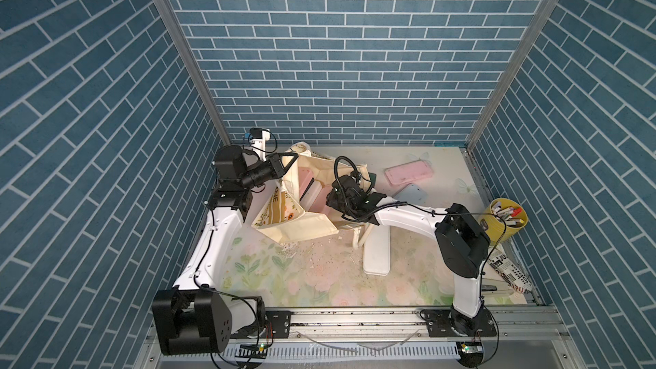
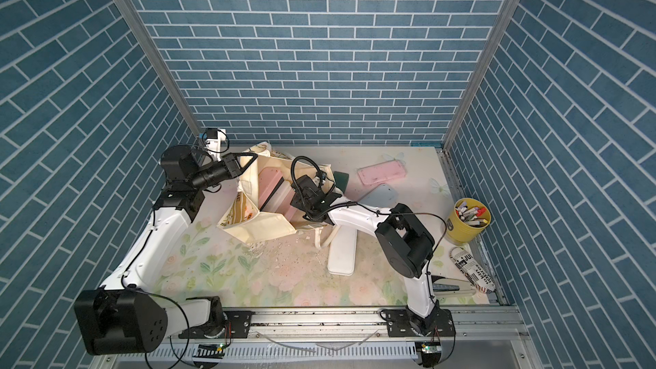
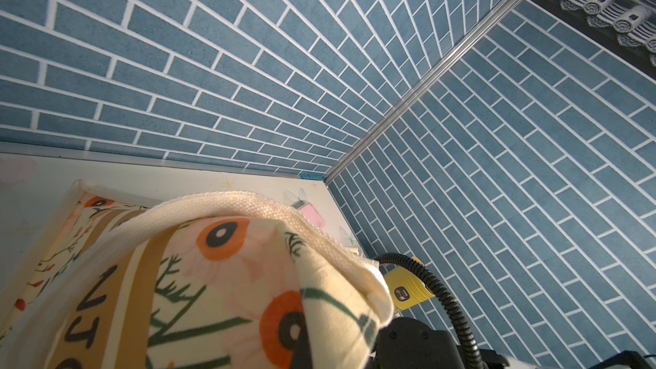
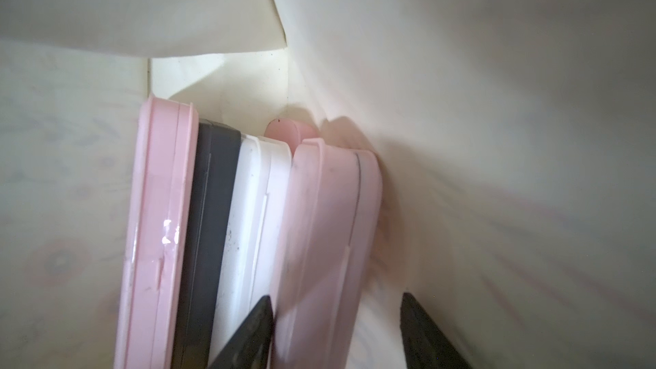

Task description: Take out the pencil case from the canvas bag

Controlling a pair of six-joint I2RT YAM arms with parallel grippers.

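The cream canvas bag (image 1: 294, 225) stands upright, open at the top, its rim held up by my left gripper (image 1: 287, 162), which is shut on the fabric; in the left wrist view printed cloth hides the fingers. Inside stand pink (image 4: 153, 232), dark grey (image 4: 208, 232), white (image 4: 249, 225) and paler pink (image 4: 321, 232) pencil cases side by side, with another pink one behind. My right gripper reaches into the bag, part open, its fingers on either side of the paler pink case's lower part; contact is unclear.
A pink case (image 1: 408, 172), a blue one (image 1: 410, 194) and a white one (image 1: 376, 253) lie outside the bag. A yellow cup of markers (image 2: 466, 229) and a printed pouch (image 2: 471, 266) are at the right. The front left of the table is clear.
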